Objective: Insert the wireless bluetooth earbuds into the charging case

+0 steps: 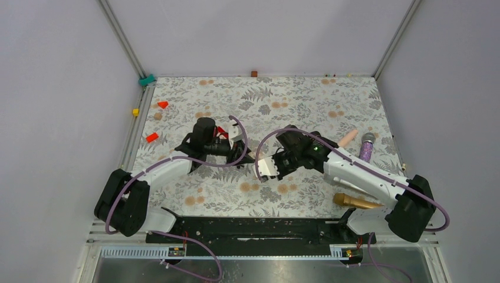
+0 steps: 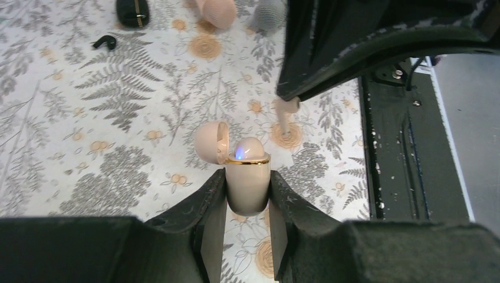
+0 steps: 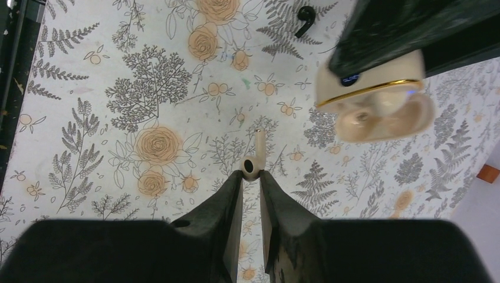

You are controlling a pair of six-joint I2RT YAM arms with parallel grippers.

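The cream, gold-rimmed charging case point(image 2: 247, 186) is held by my left gripper, lid open, one earbud with a blue light visible in it. My right gripper is shut on a cream earbud point(image 3: 257, 147), stem pointing up in its wrist view. In the left wrist view that earbud point(image 2: 286, 112) hangs from the right gripper, apart from the case and to its right. In the right wrist view the case point(image 3: 371, 94) appears at upper right, blurred.
A black case point(image 2: 132, 12) and a small black earbud point(image 2: 105, 42) lie on the floral mat. Microphones point(image 1: 365, 150) and other objects lie at the right side; small red blocks point(image 1: 152, 137) lie at left.
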